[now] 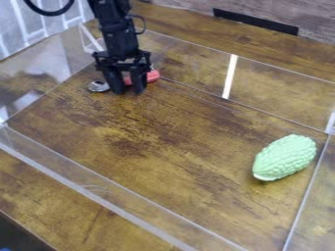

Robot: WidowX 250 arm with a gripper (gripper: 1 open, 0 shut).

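Note:
The black gripper (124, 74) is low over the back left of the wooden table, open, its fingers around or beside the red handle of a metal spoon (97, 86); the gripper partly hides the spoon, and whether it touches it is unclear. A pale green corn-like object (284, 158) lies at the right.
A clear low wall or barrier edges the wooden work surface (157, 167). A white tape strip (230, 76) lies at the back right. The middle and front are clear.

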